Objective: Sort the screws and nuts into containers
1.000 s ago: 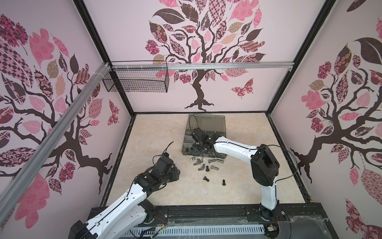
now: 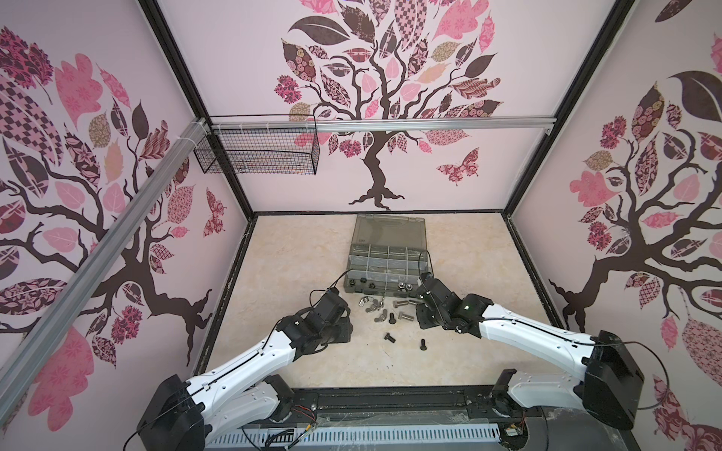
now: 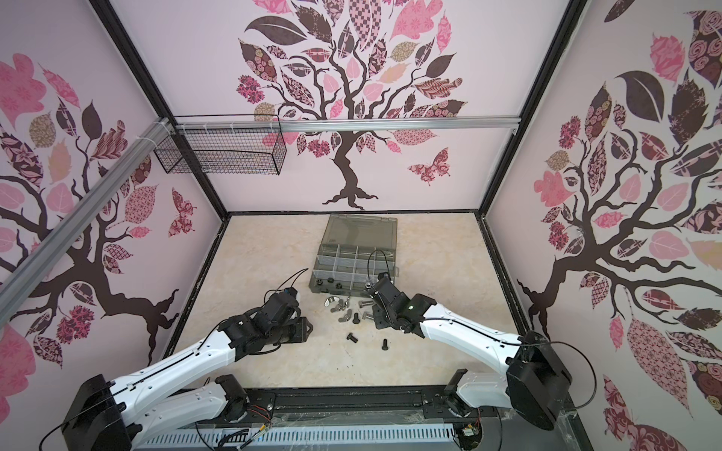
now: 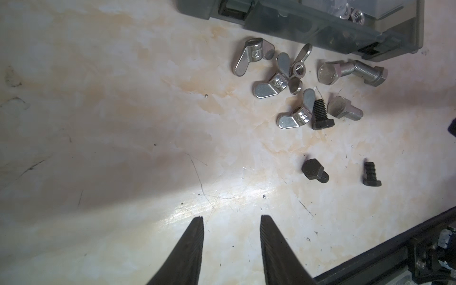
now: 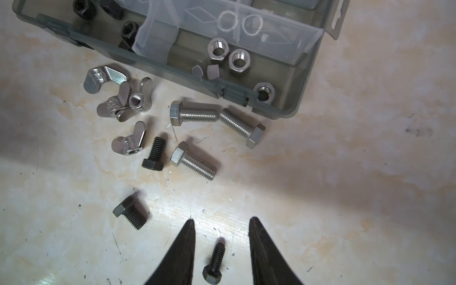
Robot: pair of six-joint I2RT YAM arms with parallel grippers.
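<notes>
The grey compartment box (image 2: 386, 229) holds black nuts (image 5: 85, 7) and silver nuts (image 5: 239, 60) in its front row. In front of it lie silver wing nuts (image 4: 295, 118), several silver bolts (image 5: 194, 114) and black screws (image 5: 132, 212). In the left wrist view, my left gripper stands open above bare table, left of and nearer than the loose hardware, with nothing between its fingers. In the right wrist view, my right gripper stands open and empty above the table near the silver bolts, with a black screw (image 5: 215, 263) seen between the fingertips below it.
The table (image 2: 285, 263) is clear to the left and right of the box. A wire basket (image 2: 255, 150) hangs on the back rail. A dark frame edge (image 4: 389, 242) runs along the table's front.
The right arm has drawn back from over the box toward the right front. The left arm has moved slightly right and reaches further over the table.
</notes>
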